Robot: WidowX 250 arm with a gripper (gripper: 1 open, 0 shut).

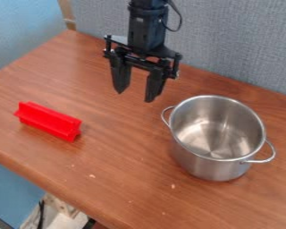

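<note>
My black gripper (138, 80) hangs over the back middle of the wooden table, open, its two fingers apart with nothing seen between them. A red block (47, 120) lies at the front left of the table, well apart from the gripper. A steel pot (214, 154) with two handles stands at the right, below and to the right of the gripper.
The table (121, 170) is clear in the middle and along the back left. A grey padded wall (235, 45) runs behind it. The table's left edge borders a blue floor, with dark cables at the lower left.
</note>
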